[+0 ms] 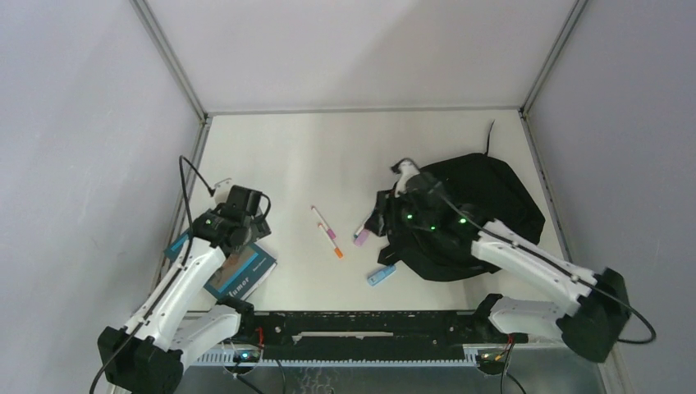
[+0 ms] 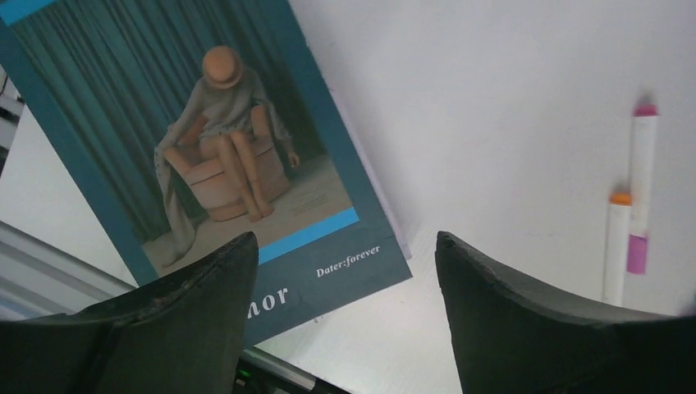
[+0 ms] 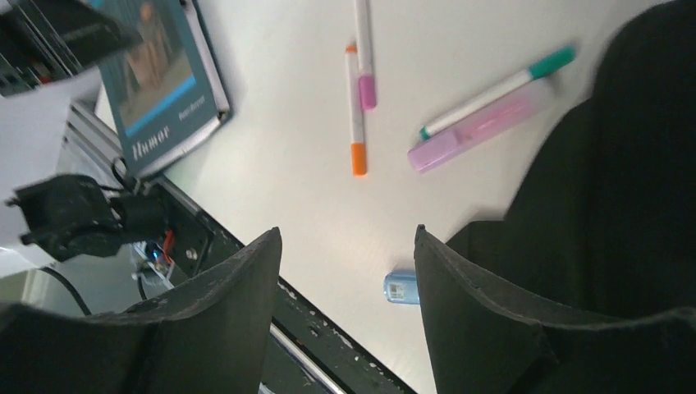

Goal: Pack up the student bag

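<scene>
The black bag [image 1: 509,197] lies on the right side of the table, its mouth closed over. My right gripper [image 1: 379,215] is over the bag's left edge, open and empty; a blue item [image 3: 400,287] shows beyond its fingers in the right wrist view. My left gripper [image 1: 250,234] hangs open above a teal-covered book [image 1: 246,271], whose picture cover [image 2: 308,246] lies below the open fingers. Two markers, an orange-capped one [image 1: 330,241] and a pink-capped one [image 1: 322,222], lie mid-table. A green-capped marker [image 3: 492,94] rests against a pink tube [image 3: 484,123] beside the bag.
A blue item [image 1: 381,275] sits by the bag's lower left. The far middle of the tabletop [image 1: 328,148] is clear. A black beam [image 1: 361,322] runs along the front edge, and walls enclose the sides.
</scene>
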